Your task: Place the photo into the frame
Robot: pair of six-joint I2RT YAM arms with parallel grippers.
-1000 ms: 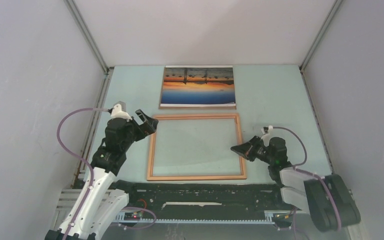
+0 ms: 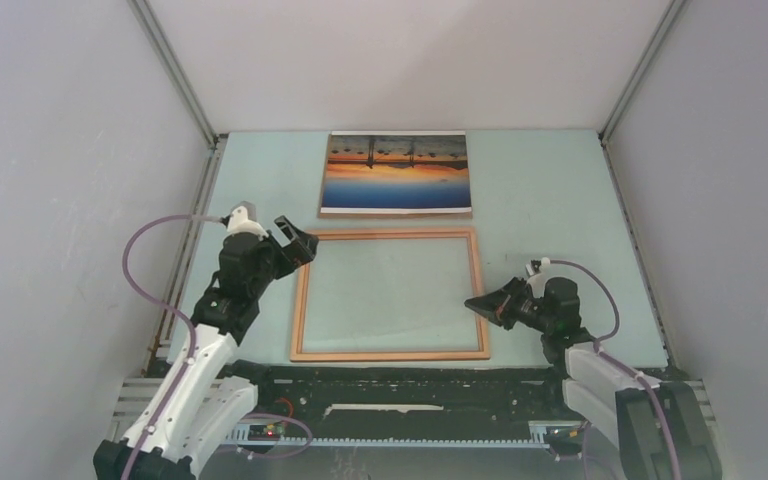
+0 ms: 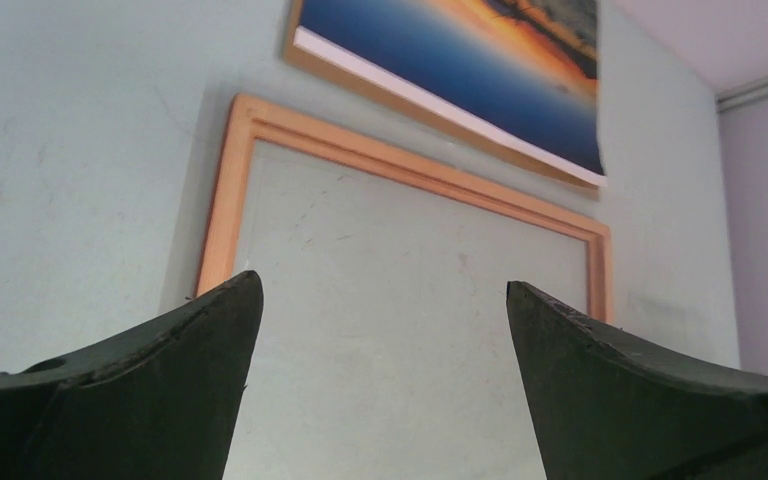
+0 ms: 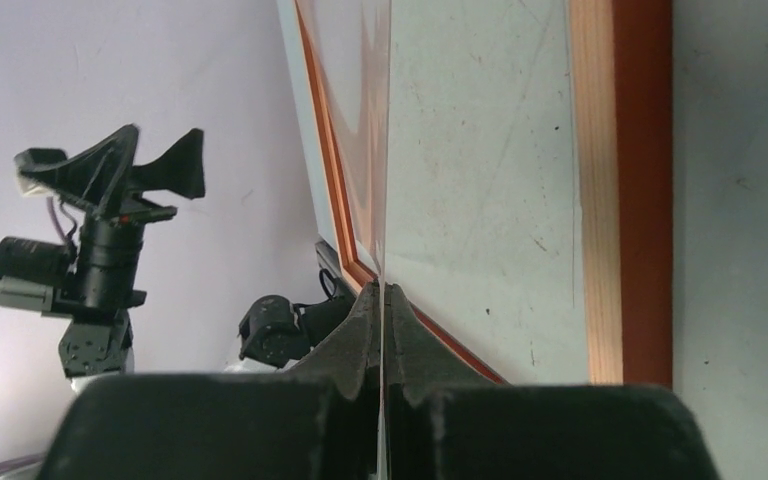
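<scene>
A wooden frame [image 2: 397,356] lies flat on the table, its inside pale and bare. Behind it, the sunset photo [image 2: 396,172] rests on a brown backing. My left gripper [image 2: 297,232] hangs open over the frame's far left corner; between its fingers there is only space. At the frame's right side my right gripper [image 2: 470,303] is shut. In the right wrist view a thin clear sheet [image 4: 368,120] runs down between its fingertips and stands up from the frame's inside. How much of that sheet is raised cannot be told from above.
Bare table [image 2: 550,190] lies right of the photo, with a narrower free strip left of it. A dark ledge [image 2: 400,390] runs along the front edge. Walls close in the left, right and back.
The frame's near side has shifted slightly left. My right gripper has moved a touch right and its arm has swung a little; the left arm has moved slightly right. The photo is unmoved.
</scene>
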